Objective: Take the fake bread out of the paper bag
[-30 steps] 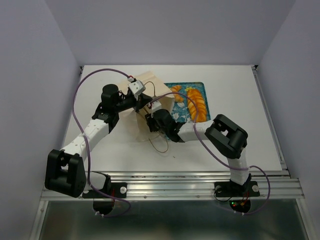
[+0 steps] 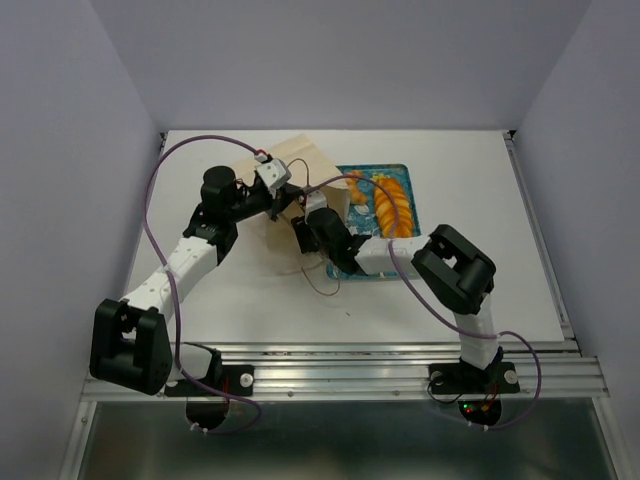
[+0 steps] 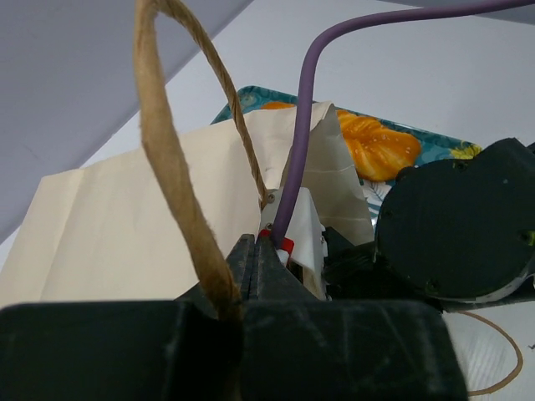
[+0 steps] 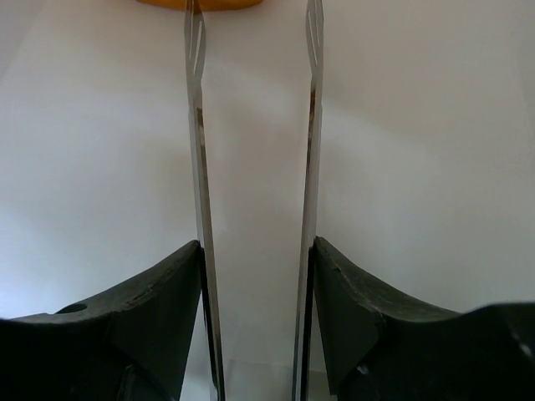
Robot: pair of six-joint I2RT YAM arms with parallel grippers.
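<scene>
The cream paper bag (image 2: 312,157) lies on its side, its mouth toward the right arm. My left gripper is shut at the bag, with the twisted paper handle (image 3: 171,159) running down into its fingers. Inside the bag, my right gripper has its two thin fingers apart, nothing between them along the visible length. Beyond the fingertips, an orange-brown piece of bread (image 4: 226,4) shows at the top edge of the right wrist view. The top view hides that piece behind the bag and arms.
A teal patterned tray (image 2: 398,172) stands right of the bag, holding a long braided loaf (image 2: 393,210) and a smaller bread (image 2: 356,190). The right forearm crosses over the tray's front. A lower handle loop (image 2: 322,293) hangs in front. The table's far right is clear.
The right gripper has shifted slightly toward the back of the table at the bag's mouth. The lower handle loop has shifted a little to the right. The left arm looks still.
</scene>
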